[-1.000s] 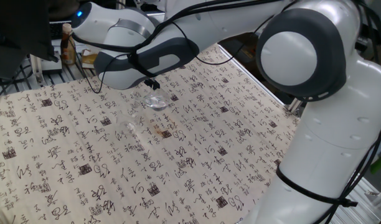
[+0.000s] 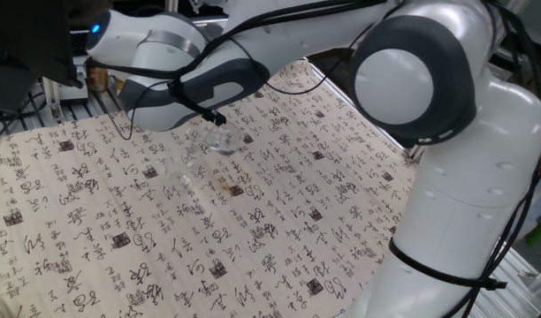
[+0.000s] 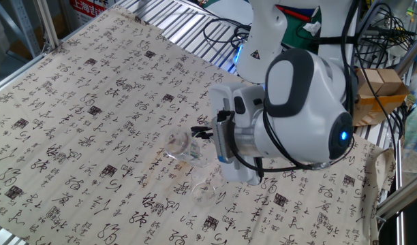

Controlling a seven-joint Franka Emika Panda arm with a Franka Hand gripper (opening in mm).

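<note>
Two clear, see-through items rest on the cloth with black calligraphy. One clear cup-like item (image 2: 222,141) lies just below the fingertips in exterior view 1; the same clear cup-like item (image 3: 181,144) appears left of them in exterior view 2. A second clear item (image 2: 184,180), fainter in outline, sits apart from it, and this second clear item (image 3: 206,190) is nearer the camera in exterior view 2. My gripper (image 3: 202,132) has its dark fingers close beside the first item. Whether they touch it, or how far apart they stand, is not clear.
A brownish stain (image 3: 156,162) marks the cloth (image 3: 65,146) near the clear items. Cardboard boxes (image 3: 379,92) stand beyond the arm. Cables hang along the arm. Much of the cloth lies bare.
In exterior view 1, the arm's elbow and hand have shifted a little left, and the hand has tipped. Both clear items appear unmoved.
</note>
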